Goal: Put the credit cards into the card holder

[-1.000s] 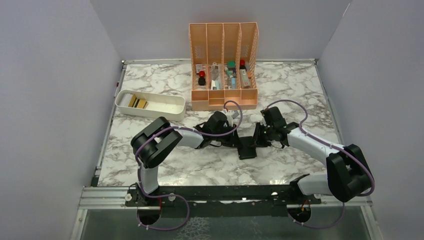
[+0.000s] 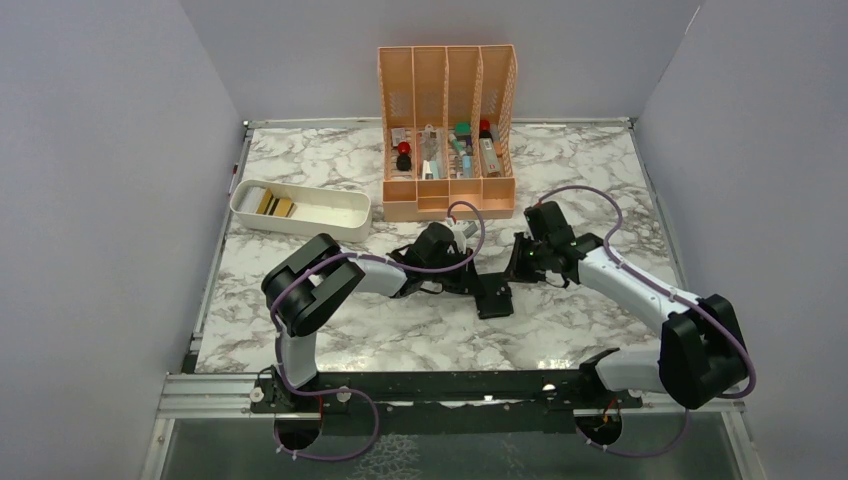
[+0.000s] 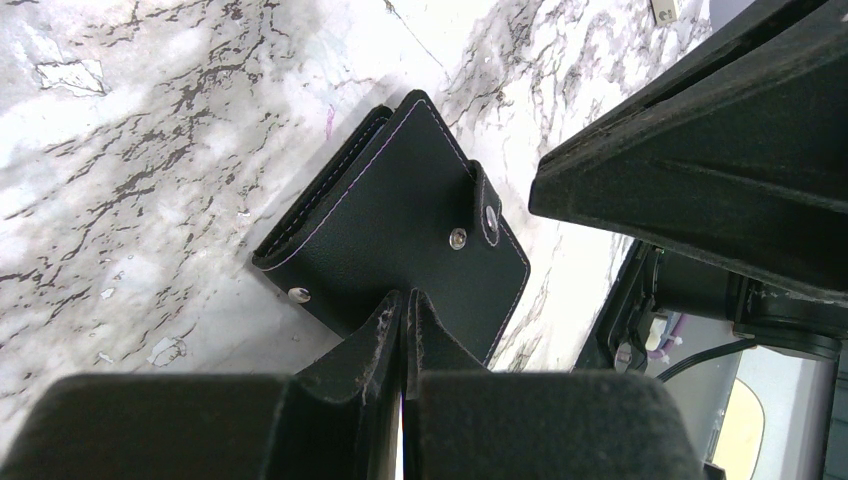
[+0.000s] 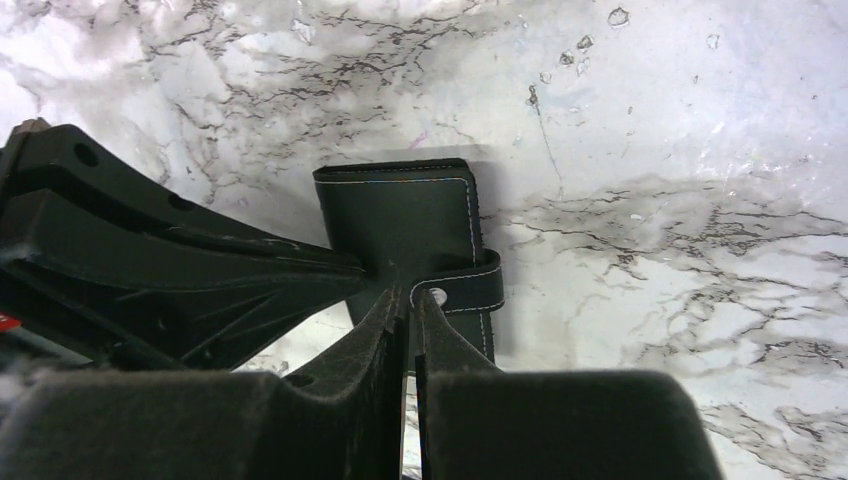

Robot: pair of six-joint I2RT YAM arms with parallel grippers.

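A black stitched card holder (image 3: 400, 200) lies folded on the marble table between my grippers. Its short strap (image 3: 485, 205) bends over one edge, and a bare metal stud (image 3: 458, 238) shows beside the strap end. The shut left gripper has its tips over the holder's side; nothing shows between them. My right gripper is shut too, its tips in line with the strap's snap (image 4: 437, 296) in the right wrist view, with nothing visible between them. Whether either tip touches the holder cannot be told. No loose credit card is clearly visible.
A white bin (image 2: 325, 211) with yellow and black items (image 2: 273, 204) stands at the left. Behind the grippers is an orange divided organizer (image 2: 448, 200) holding several small things. Table to the right and in front of the holder is clear.
My right gripper has moved back toward the organizer, uncovering more of the holder's right side. The left arm and the holder stay where they were.
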